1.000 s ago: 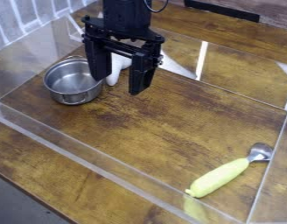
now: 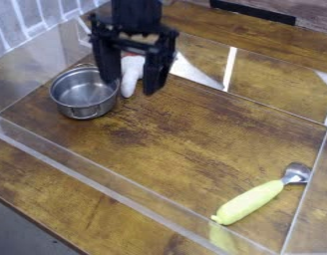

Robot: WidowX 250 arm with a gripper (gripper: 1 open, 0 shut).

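Note:
My black gripper (image 2: 133, 68) hangs open over the back left of the wooden table, slightly blurred, above and beside a steel pot (image 2: 84, 100). Partly behind the gripper, to the right of the pot, lies a white object (image 2: 132, 84), too hidden to identify. At the front right lies a scoop-like utensil with a pale yellow-green handle (image 2: 253, 201) and a metal head (image 2: 295, 174).
Clear low walls (image 2: 314, 214) border the wooden work area (image 2: 179, 149). The middle of the table is bare. A white railing or grate (image 2: 20, 40) stands beyond the back left.
My gripper has risen and now looks blurred. The pot and the utensil stay where they were.

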